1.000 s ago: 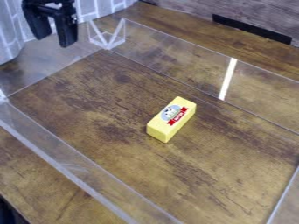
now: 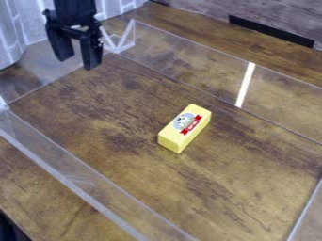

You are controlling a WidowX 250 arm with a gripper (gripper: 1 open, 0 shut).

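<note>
A yellow box (image 2: 176,134) with a red and white printed label lies on the wooden surface, right of centre. My black gripper (image 2: 74,55) hangs at the top left, well apart from the box, over the far left end of the clear-walled enclosure. Its two fingers point down and look spread, with nothing seen between them.
Clear plastic walls (image 2: 75,179) border the work area at front left, back and right. A white covered shape (image 2: 19,28) stands at the far left. The wooden floor (image 2: 113,122) around the box is clear.
My gripper has moved right and slightly down, from the top left edge inward. The yellow box has not moved.
</note>
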